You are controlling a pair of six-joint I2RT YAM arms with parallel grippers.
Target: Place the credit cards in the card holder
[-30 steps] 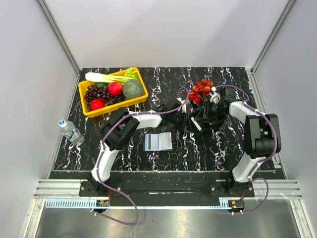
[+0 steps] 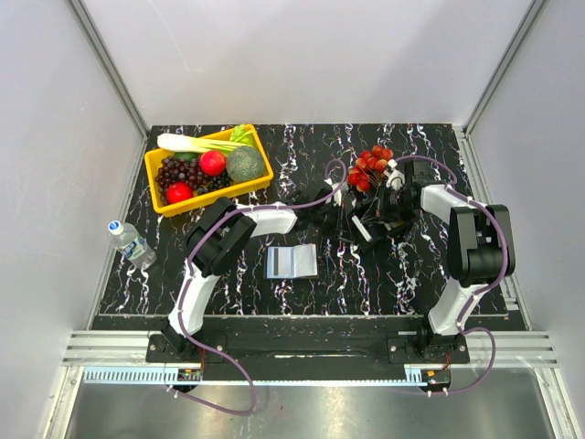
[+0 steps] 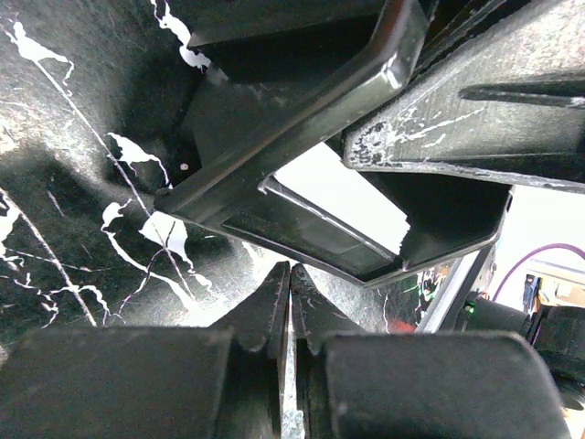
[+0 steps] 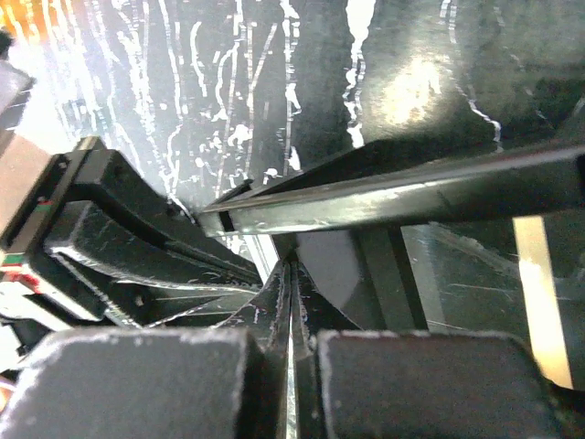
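In the left wrist view a black box (image 3: 247, 174) is tilted, with a white, finely edged piece (image 3: 352, 197) inside, perhaps stacked cards. My left gripper is shut before its lower edge, nothing visible between the tips. A finger (image 3: 430, 128) of the right arm reaches over the box. In the right wrist view my right gripper is shut with nothing between its fingers; a thin white edge (image 4: 263, 251) shows just outside them. An open, pale folded holder (image 2: 292, 262) lies on the table. Both arms partly cover the box from above.
Tomatoes (image 2: 370, 165) lie just behind the grippers. A yellow crate (image 2: 215, 194) of fruit and vegetables stands at the back left, a water bottle (image 2: 133, 245) at the far left. The marble table (image 2: 384, 293) is clear in front of the box.
My right gripper just closed next to the white piece in the black box, without getting hold of it. The left gripper stays shut.
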